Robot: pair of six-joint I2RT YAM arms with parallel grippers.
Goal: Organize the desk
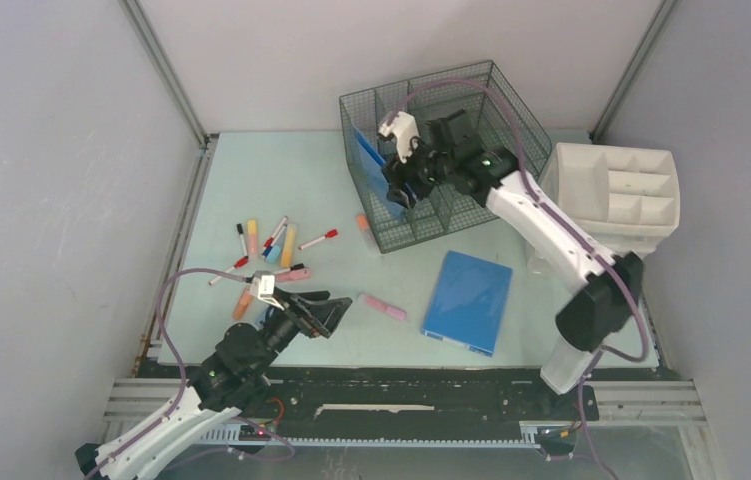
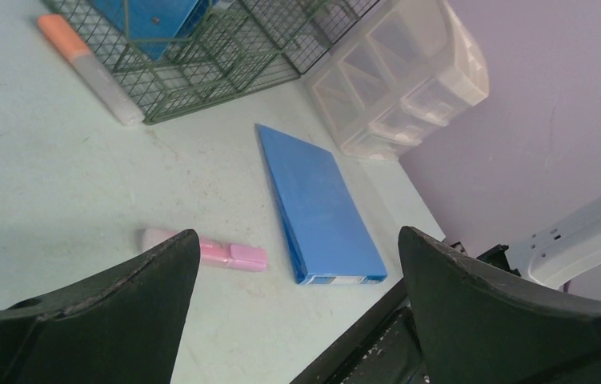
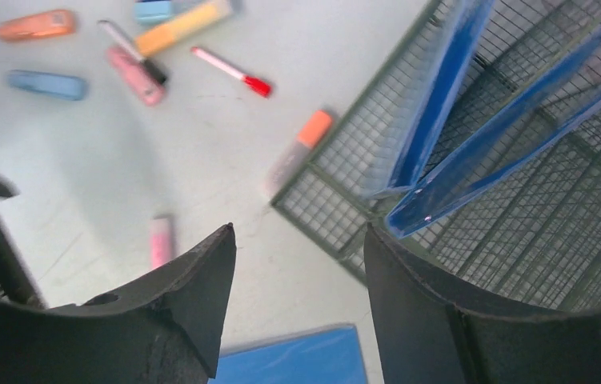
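Blue folders (image 3: pixel 442 94) stand in the left part of the green wire basket (image 1: pixel 421 238). Over them, my right gripper (image 1: pixel 403 192) has its fingers apart; in the right wrist view nothing is held between its fingertips. Another blue folder (image 1: pixel 468 300) lies flat on the desk below the basket. My left gripper (image 1: pixel 337 312) is open and empty above the desk, left of a pink highlighter (image 1: pixel 383 307). Several markers and highlighters (image 1: pixel 289 245) are scattered on the left side. An orange-capped highlighter (image 2: pixel 93 76) rests against the basket's left edge.
A white drawer organizer (image 1: pixel 641 190) stands at the right, beside the basket, with the right arm crossing near it. Bare desk shows at the upper left (image 1: pixel 271 170). Walls close in on both sides.
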